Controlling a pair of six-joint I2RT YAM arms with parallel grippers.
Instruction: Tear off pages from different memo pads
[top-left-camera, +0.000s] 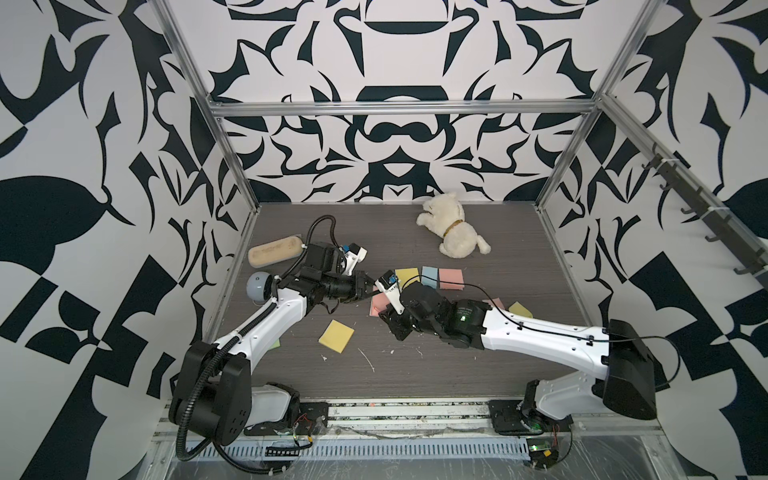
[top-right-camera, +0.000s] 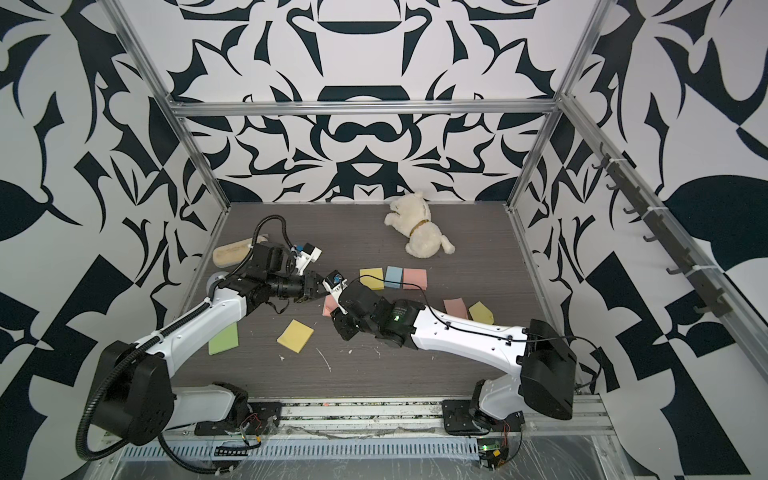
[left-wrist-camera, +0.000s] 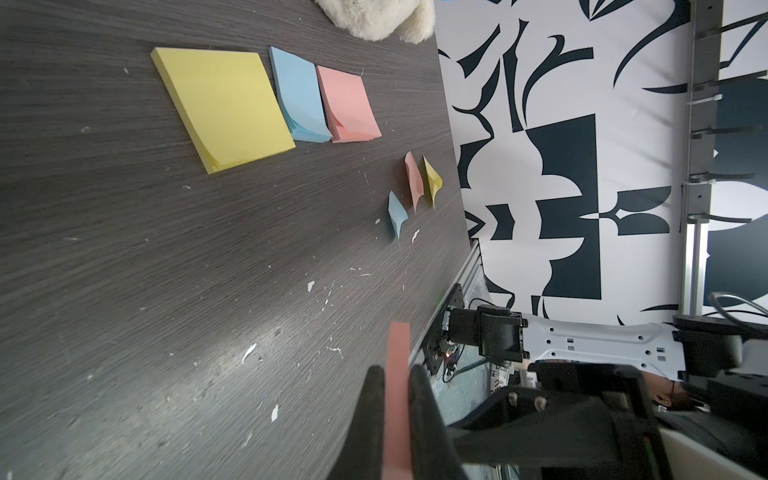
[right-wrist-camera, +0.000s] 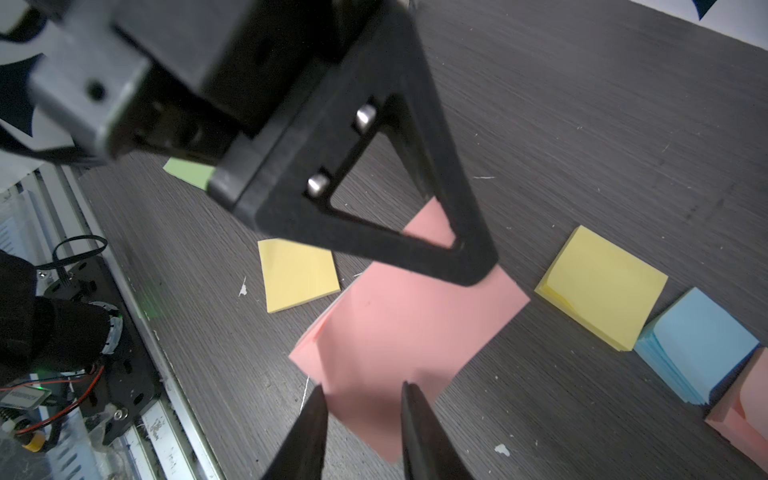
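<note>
A pink memo pad (right-wrist-camera: 416, 328) is held raised between the two grippers. My left gripper is shut on it; in the left wrist view it shows as a pink strip between the fingers. My right gripper has its fingertips at the pad's lower corner, part open. In a row behind lie yellow (left-wrist-camera: 220, 108), blue (left-wrist-camera: 300, 92) and pink (left-wrist-camera: 348, 104) pads. Loose pink (left-wrist-camera: 413, 180), yellow (left-wrist-camera: 432, 180) and blue (left-wrist-camera: 397, 216) pages lie to their right.
A white plush dog (top-left-camera: 452, 228) lies at the back. A beige cylinder (top-left-camera: 273, 251) and a grey ball (top-left-camera: 257, 286) are on the left. A yellow square (top-left-camera: 336, 336) and a green one (top-right-camera: 223, 339) lie at front left.
</note>
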